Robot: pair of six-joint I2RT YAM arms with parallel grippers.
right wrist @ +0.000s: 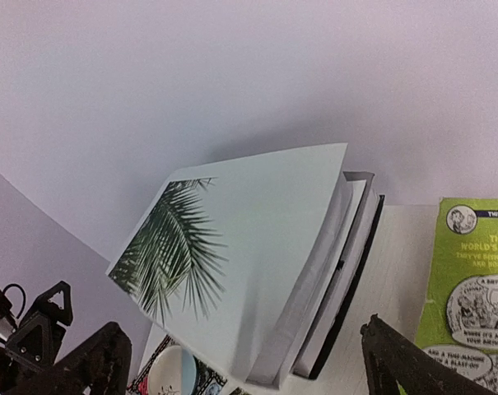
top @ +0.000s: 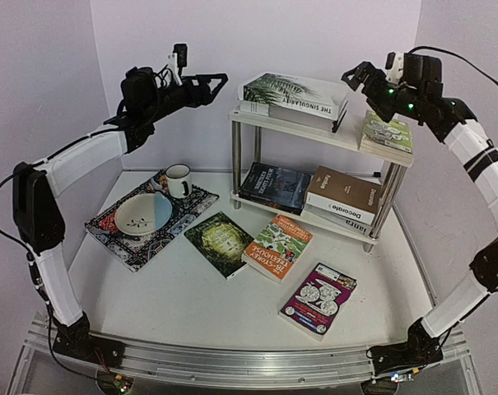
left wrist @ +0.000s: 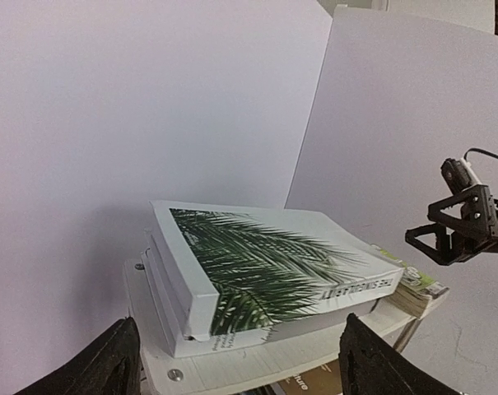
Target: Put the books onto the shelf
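A stack topped by the white palm-leaf book (top: 291,90) lies on the upper shelf, left of a green book (top: 386,132). My left gripper (top: 217,86) hangs in the air left of the stack, my right gripper (top: 356,78) above its right end; both are open and empty. On the lower shelf lie a dark book (top: 273,185) and a brown book (top: 343,189). A dark green book (top: 216,243), an orange book (top: 275,247) and a purple book (top: 318,300) lie on the table.
A patterned mat (top: 133,255) with a plate (top: 141,214) and a mug (top: 179,181) is at the left. The table front at left and centre is largely clear. Walls surround the back and sides.
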